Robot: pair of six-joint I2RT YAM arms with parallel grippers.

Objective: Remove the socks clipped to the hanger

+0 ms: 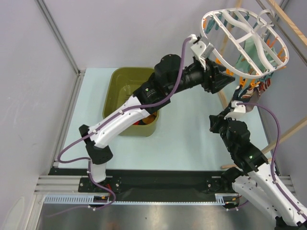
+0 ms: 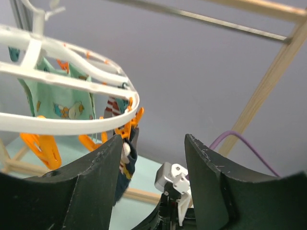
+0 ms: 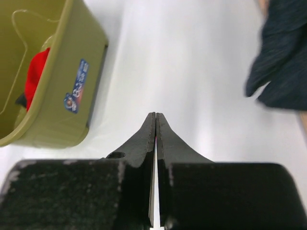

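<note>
The white hanger [image 1: 238, 38] hangs at the top right, with orange and blue clips around its rim. Beneath its near side a dark patterned sock is clipped; it also shows as dark cloth [image 3: 283, 52] in the right wrist view. A pale green printed cloth [image 2: 64, 96] hangs farther inside the ring. My left gripper [image 1: 221, 80] is beside the hanger's left rim, its fingers [image 2: 98, 182] apart and nothing between them. Below the hanger my right gripper is shut, its tips together and no cloth between them. The dark sock lies off to its right.
An olive bin [image 1: 112, 88] with red and orange cloth inside stands at the left, partly behind my left arm. Wooden stand bars [image 1: 288, 134] run along the right side. The pale table [image 1: 187, 139] is bare in the middle.
</note>
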